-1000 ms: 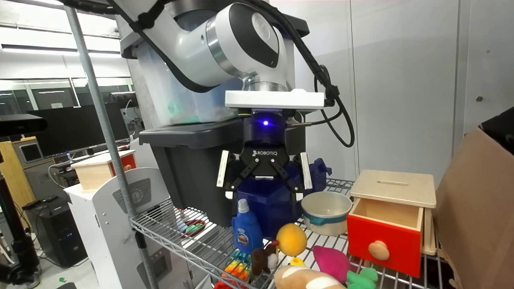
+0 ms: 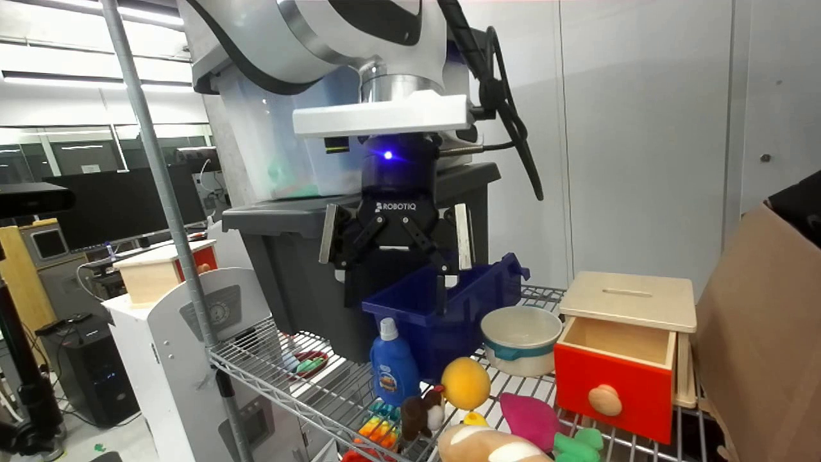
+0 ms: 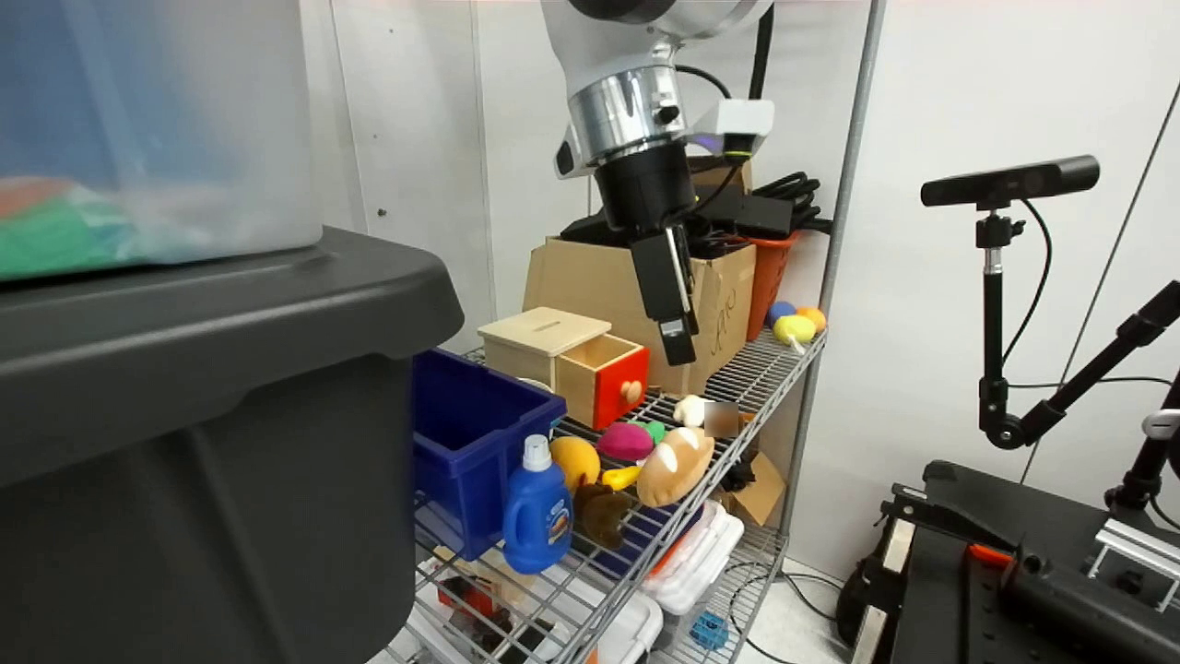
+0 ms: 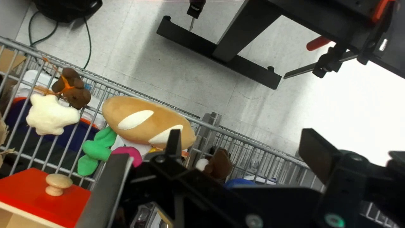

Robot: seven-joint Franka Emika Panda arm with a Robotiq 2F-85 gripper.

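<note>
My gripper (image 2: pixel 400 296) hangs open above the wire shelf, its two fingers wide apart and nothing between them. From exterior view 1 it appears in front of the dark blue bin (image 2: pixel 462 308). Exterior view 2 shows the gripper (image 3: pixel 678 343) side-on, clear of the toys. On the shelf are a blue detergent bottle (image 2: pixel 394 366), an orange ball (image 2: pixel 466 384), a cream pot with a teal band (image 2: pixel 521 339) and a wooden box with its red drawer (image 2: pixel 616 389) pulled out. A plush bread loaf (image 4: pixel 148 119) lies near the shelf edge, with a white star-like plush (image 4: pixel 52 114) beside it.
A large dark grey tote (image 2: pixel 308 292) stands left of the blue bin. A cardboard box (image 2: pixel 770 323) borders the right side. The shelf's front edge (image 4: pixel 243 138) drops off to the floor. Air around the gripper is free above the toys.
The arm has moved up and to the left in exterior view 1. The gripper is open in both frames, and the shelf objects stay where they were.
</note>
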